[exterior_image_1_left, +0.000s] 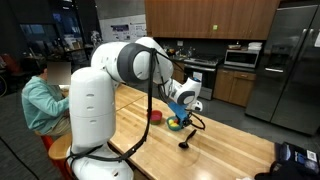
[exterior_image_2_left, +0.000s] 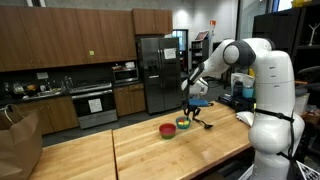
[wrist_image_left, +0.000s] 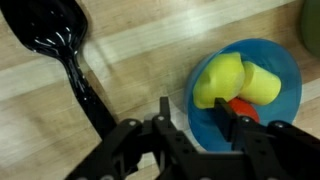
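A blue bowl (wrist_image_left: 192, 88) fills the right side of the wrist view. Inside it lie a yellow-green piece (wrist_image_left: 222, 76), a pale yellow block (wrist_image_left: 260, 84) and a red piece (wrist_image_left: 243, 108). My gripper reaches in from the bottom edge of that view, its dark fingers apart, one just left of the bowl's rim and the other over its contents near the red piece. Between them the blue bowl's rim shows clearly. Exterior view 1 has the gripper (exterior_image_1_left: 182, 114) pointing down right at the bowl (exterior_image_1_left: 174, 125), partly covering it.
A black spoon-like utensil (wrist_image_left: 72, 62) lies on the wooden table left of the bowl in the wrist view. A red bowl (exterior_image_2_left: 167, 131) stands close to the blue one. Much of the table's surface (exterior_image_2_left: 140, 155) is bare. A person (exterior_image_1_left: 45, 105) sits at the left.
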